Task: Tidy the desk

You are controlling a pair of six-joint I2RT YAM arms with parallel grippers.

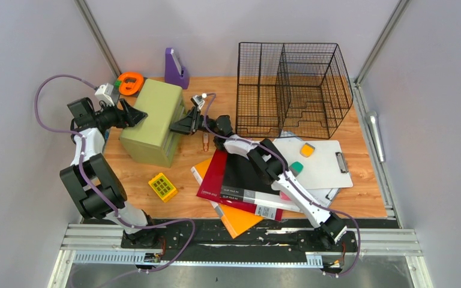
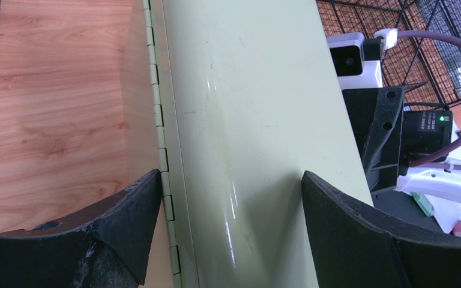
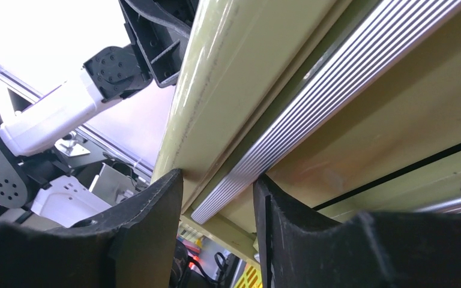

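A green metal drawer cabinet (image 1: 151,114) stands at the left of the desk. Over its top, my left gripper (image 1: 135,116) is open, one finger (image 2: 360,234) above the lid and the other past its hinged edge. At the drawer side, my right gripper (image 1: 180,127) is held close to the front. In the right wrist view its fingers (image 3: 147,222) are apart, with a ribbed metal handle strip (image 3: 312,108) running between and beyond them. Whether either finger touches the strip, I cannot tell. The drawer faces are mostly hidden from above.
A black wire rack (image 1: 288,90) stands at the back right. Folders (image 1: 246,174) and a clipboard (image 1: 327,171) lie in front of it, under my right arm. A yellow calculator-like block (image 1: 162,187), orange tape dispenser (image 1: 131,83) and purple holder (image 1: 175,69) surround the cabinet.
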